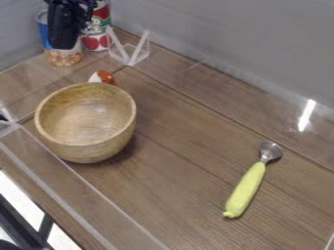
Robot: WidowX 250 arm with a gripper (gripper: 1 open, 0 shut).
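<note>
The black gripper (65, 29) is at the top left, in front of a blue can (46, 27) and partly out of frame; its fingers look shut, though small and dark. A wooden bowl (85, 137) stands empty on the counter at the left. A yellow-handled scoop (245, 188) lies at the right. A small orange-brown and white object (102, 78) lies behind the bowl.
A red and white can (98, 37) stands in the back corner beside a translucent stand (128, 54). The middle of the counter (183, 166) is clear, bounded behind by a wall.
</note>
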